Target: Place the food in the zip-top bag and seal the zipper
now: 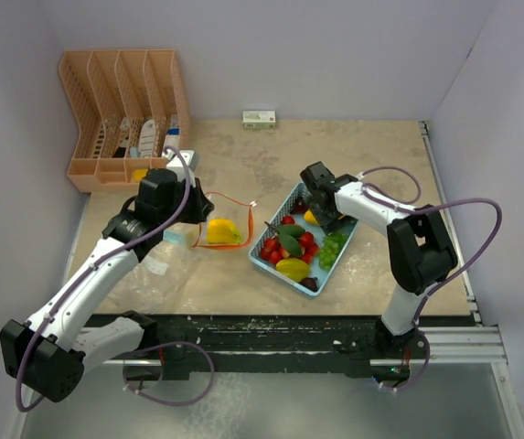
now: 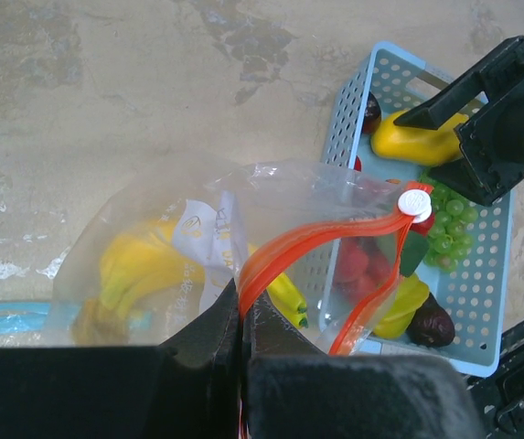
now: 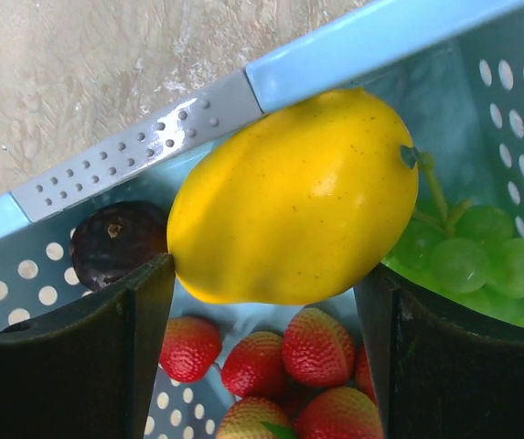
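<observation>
A clear zip bag (image 2: 143, 238) with an orange zipper stands open, bananas (image 1: 225, 231) inside. My left gripper (image 1: 200, 208) is shut on the bag's rim at the zipper (image 2: 280, 251). The blue basket (image 1: 275, 282) holds strawberries (image 3: 321, 347), green grapes (image 3: 467, 265), a dark plum-like fruit (image 3: 115, 242), starfruit and avocados. My right gripper is down in the basket's back end, part open around a yellow mango (image 3: 289, 201), its fingertips at either side of the fruit.
A tan divided rack (image 1: 83, 174) stands at the back left and a small box (image 1: 259, 119) at the back. The table's middle behind the bag (image 1: 234, 155) is clear.
</observation>
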